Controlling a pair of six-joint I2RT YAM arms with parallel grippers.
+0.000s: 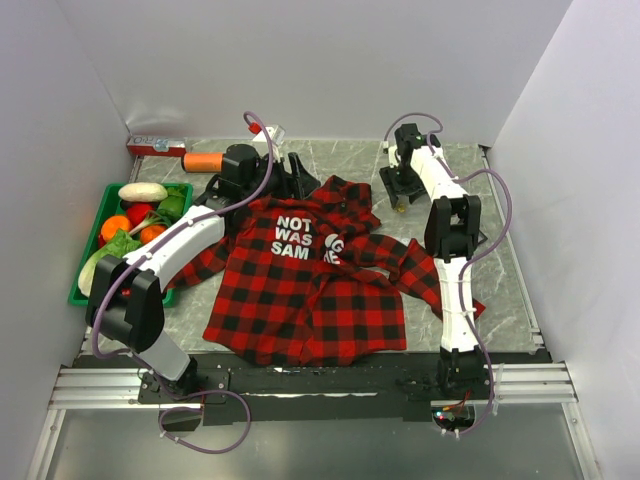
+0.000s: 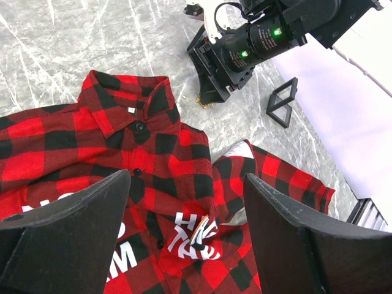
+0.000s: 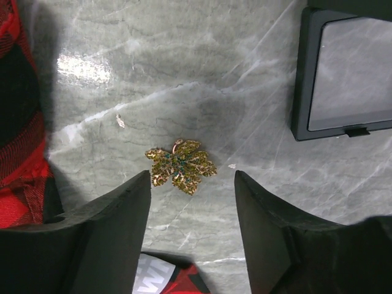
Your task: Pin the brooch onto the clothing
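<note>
A gold, leaf-shaped brooch (image 3: 180, 165) lies flat on the grey marbled table, just beyond the fingertips of my right gripper. The right fingers stand open above the table, with nothing held between them. In the top view the brooch (image 1: 401, 208) shows as a small gold spot beside the right gripper. The red-and-black checked shirt (image 1: 260, 310) is spread over the middle of the table, its collar (image 2: 125, 101) toward the back. Over the shirt hangs my left gripper, open and empty, its fingers well apart.
A black frame-like stand (image 2: 282, 103) sits to the right of the right gripper. The green basket (image 1: 75, 290) of vegetables and fruit occupies the left side. An orange roll (image 1: 202, 162) and a red box (image 1: 156, 146) lie at the back left. Bare table surrounds the brooch.
</note>
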